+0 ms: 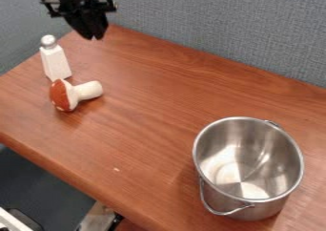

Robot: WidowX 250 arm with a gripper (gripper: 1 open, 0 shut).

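Note:
My black gripper [79, 15] hangs high at the back left, over the table's back corner, small and dark; whether its fingers are open or shut is hard to tell. Below it a white bottle with a round cap [55, 63] stands upright near the left edge. In front of the bottle, a toy mushroom with an orange-red cap and white stem [76, 94] lies on its side on the wooden table [140, 120].
A steel bucket with a wire handle [249, 168] stands at the right front. The middle of the table is clear. A grey wall [230, 25] runs behind the table.

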